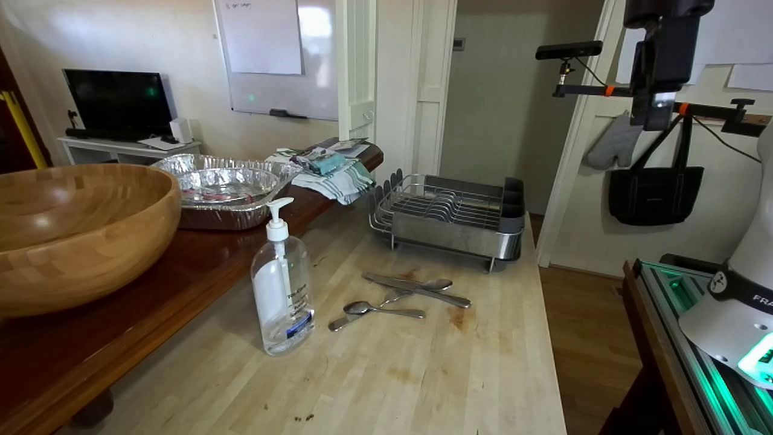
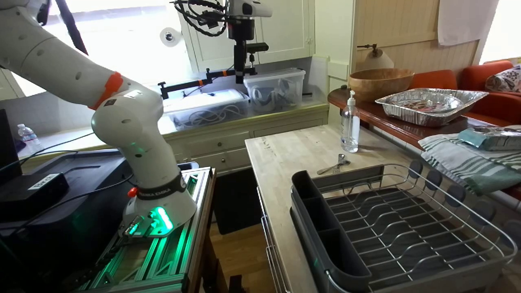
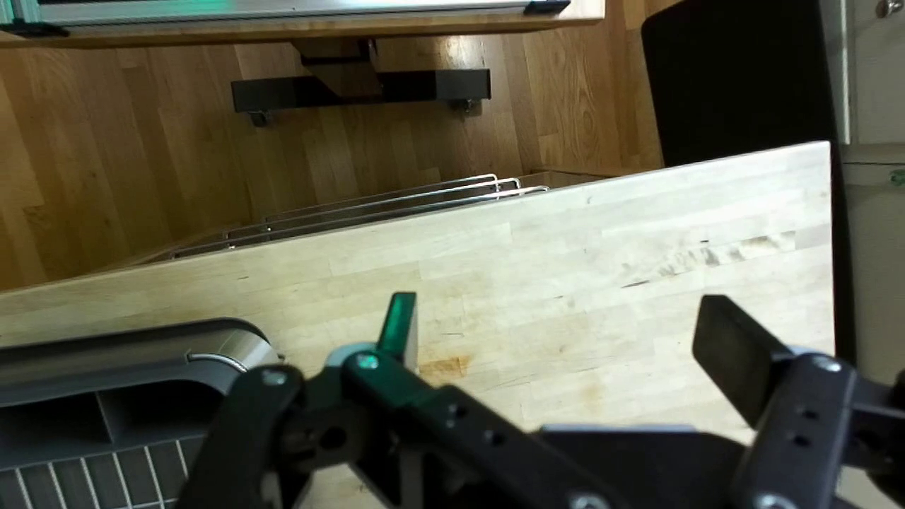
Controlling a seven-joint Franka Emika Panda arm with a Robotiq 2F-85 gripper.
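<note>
High up at the right of exterior view 1 hangs my gripper (image 1: 652, 116), well above and to the right of the counter (image 1: 464, 377). The wrist view shows the gripper open, its fingers (image 3: 400, 326) wide apart with only bare countertop visible between them. Several pieces of cutlery lie crossed in a loose pile on the wood, among them a knife (image 1: 433, 292) and a spoon (image 1: 384, 310). The dish rack (image 1: 449, 233) stands behind the pile, its dark utensil holder (image 2: 325, 229) empty in exterior view 2.
A clear pump bottle (image 1: 282, 297) stands left of the cutlery. On the adjoining dark table are a wooden bowl (image 1: 80, 239), foil trays (image 1: 217, 185) and folded towels (image 1: 337, 180). The front of the counter is clear.
</note>
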